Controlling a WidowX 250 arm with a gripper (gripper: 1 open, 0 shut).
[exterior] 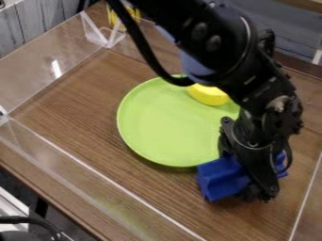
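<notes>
The black gripper (251,171) is low at the right of the table, down over a blue object (220,181) that lies on the wood at the front right of a green plate (157,122). The gripper's fingers are around or on the blue object and partly hide it; whether they touch it I cannot tell. A yellow banana (208,95) rests at the back right of the plate, partly behind the arm.
The wooden table (75,122) is clear to the left of the plate. Clear plastic walls edge it at the left and front. A small yellow item (116,17) stands at the back left.
</notes>
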